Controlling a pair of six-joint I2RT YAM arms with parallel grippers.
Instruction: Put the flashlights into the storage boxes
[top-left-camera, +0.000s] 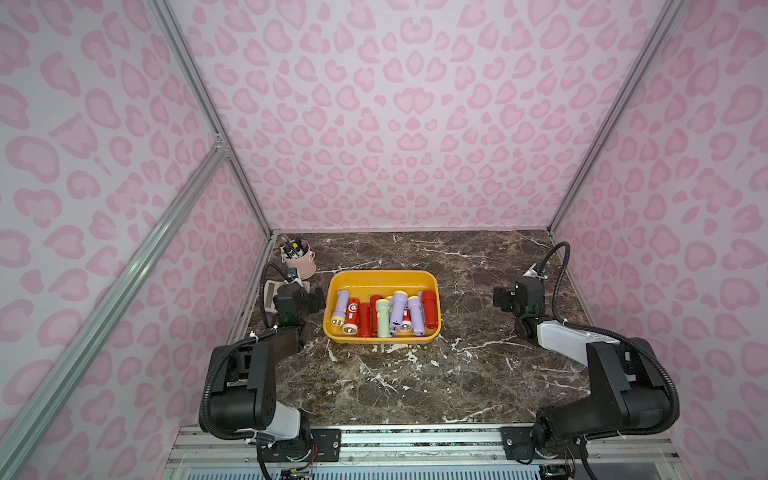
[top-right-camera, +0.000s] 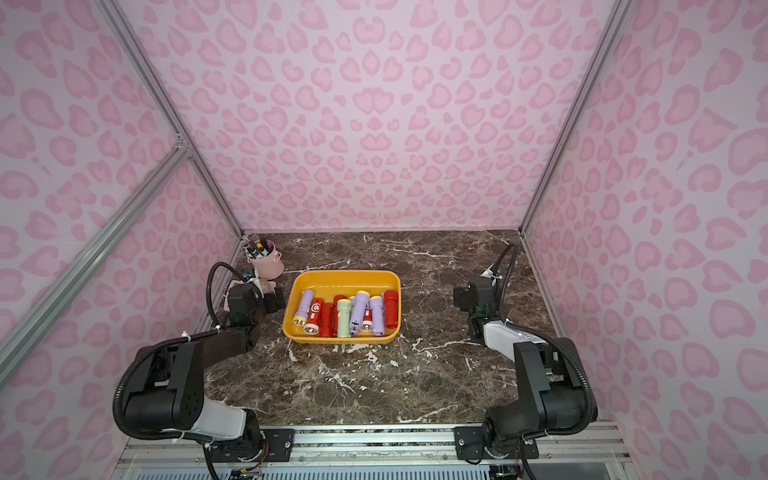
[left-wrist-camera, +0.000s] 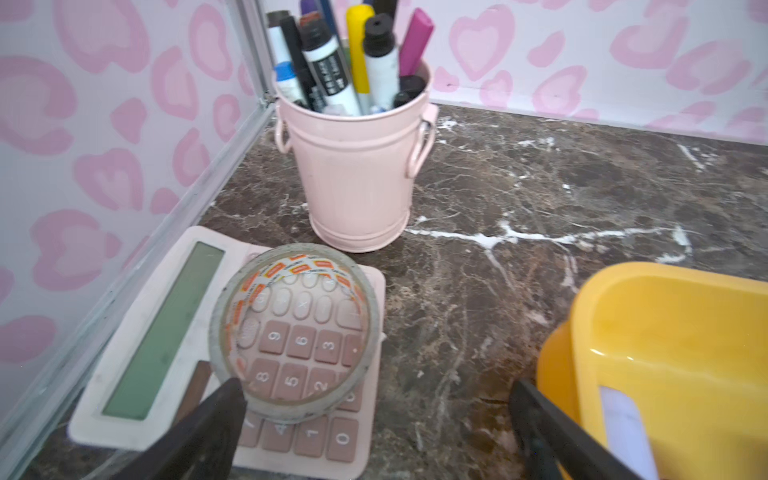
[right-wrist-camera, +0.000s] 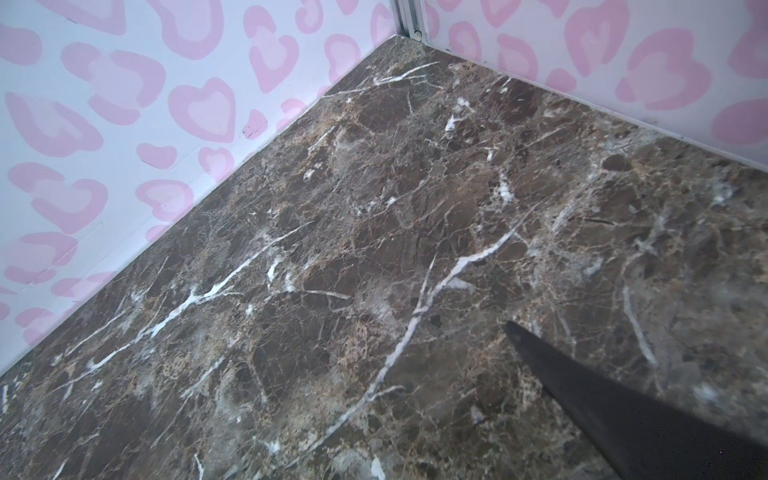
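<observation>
A yellow tray (top-left-camera: 382, 277) in the middle of the table holds several flashlights: red ones (top-left-camera: 429, 308), lavender ones (top-right-camera: 360, 312) and a pale green one (top-right-camera: 344, 318). My left gripper stands open just left of the tray, its fingers blurred at the bottom of the left wrist view, nothing between them. My right gripper (top-left-camera: 502, 297) is to the right of the tray, apart from it, open and empty; one dark finger (right-wrist-camera: 608, 408) shows in the right wrist view. I cannot pick out any separate storage boxes.
A pink bucket of markers (left-wrist-camera: 356, 176) stands at the back left, with a calculator (left-wrist-camera: 160, 352) and a tape roll (left-wrist-camera: 228, 320) on it in front. The marble table (right-wrist-camera: 320, 320) is otherwise bare at the back and right. Patterned walls enclose three sides.
</observation>
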